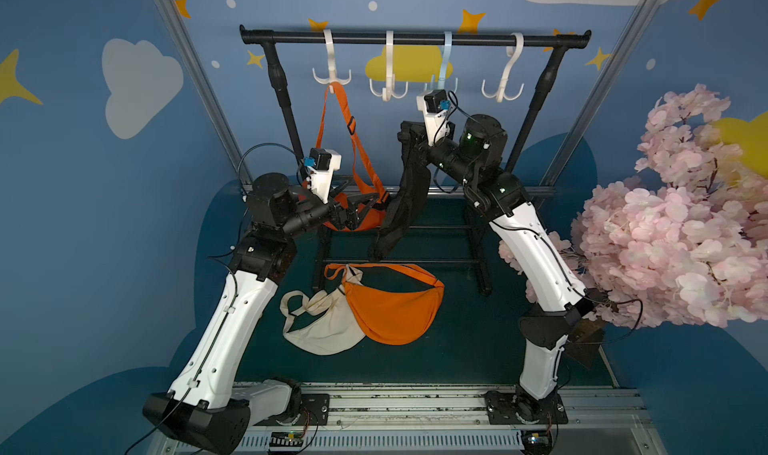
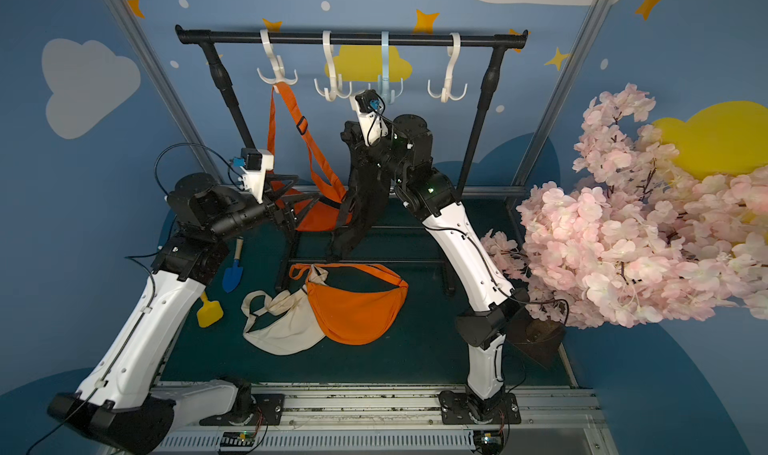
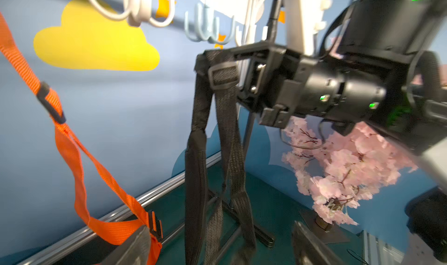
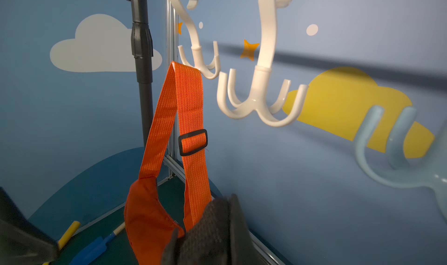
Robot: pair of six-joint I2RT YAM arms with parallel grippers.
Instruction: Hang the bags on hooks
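A black bag dangles from my right gripper, which is shut on its strap just below the middle hooks. In the left wrist view the strap and buckle hang down beneath that gripper. My left gripper is open, lower and left of the black bag, with nothing seen between its fingers. The light blue hook and a white hook are close by in the right wrist view. An orange bag hangs by its strap from the leftmost white hook.
A black rail carries four hooks. Orange and cream bags lie on the floor, with shovels at the left. Pink blossom branches crowd the right side beside my right arm.
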